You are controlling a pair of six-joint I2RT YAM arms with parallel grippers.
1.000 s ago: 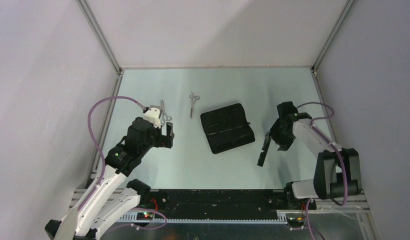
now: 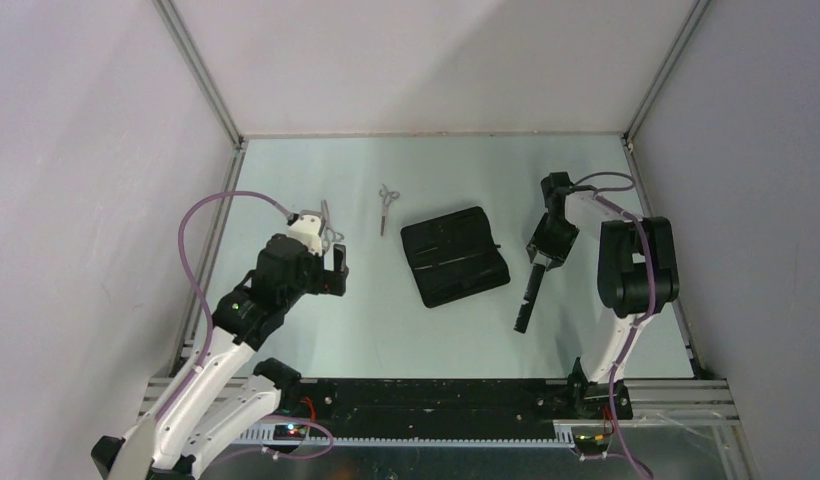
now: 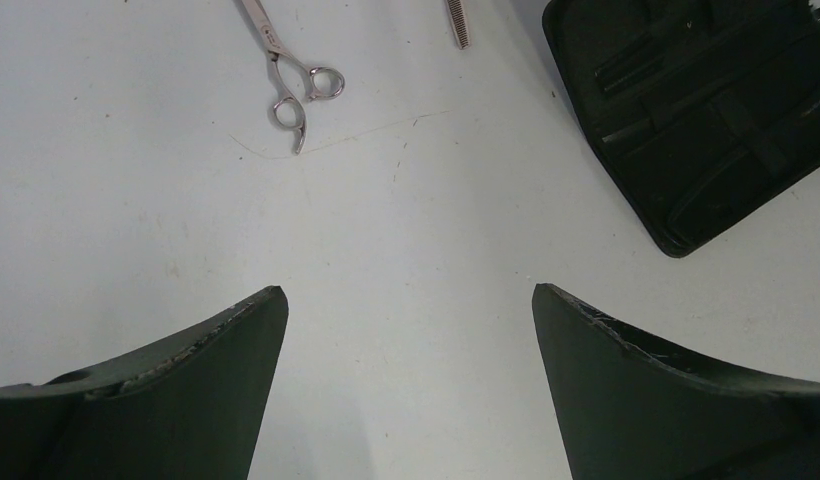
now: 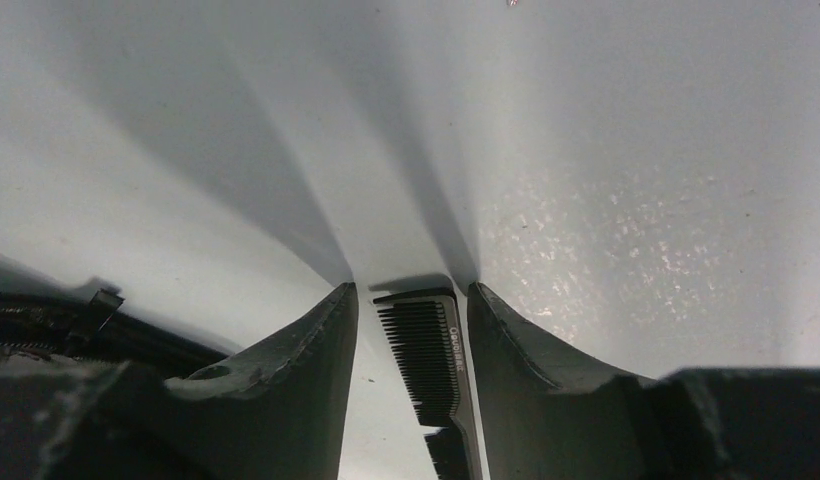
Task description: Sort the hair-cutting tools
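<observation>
A black comb (image 2: 529,298) lies on the table right of the open black case (image 2: 456,257). In the right wrist view, the fingers of my right gripper stand on either side of the comb's end (image 4: 423,350), with a narrow gap at each side. My left gripper is open over bare table, nothing between its fingers. Silver scissors (image 3: 273,42) lie ahead of it at the left. A toothed blade tip of the other scissors (image 3: 459,22) shows at the upper edge. From above, those scissors (image 2: 386,207) lie left of the case.
Elastic loops and slots line the case (image 3: 676,215); no tool is clearly visible in it. My left arm (image 2: 256,300) stands near the first scissors (image 2: 332,236). The table front is clear. Walls close in the left, right and back.
My right gripper has moved left and away from the front, coming over the comb's far end. The comb, case, scissors and left arm look unmoved.
</observation>
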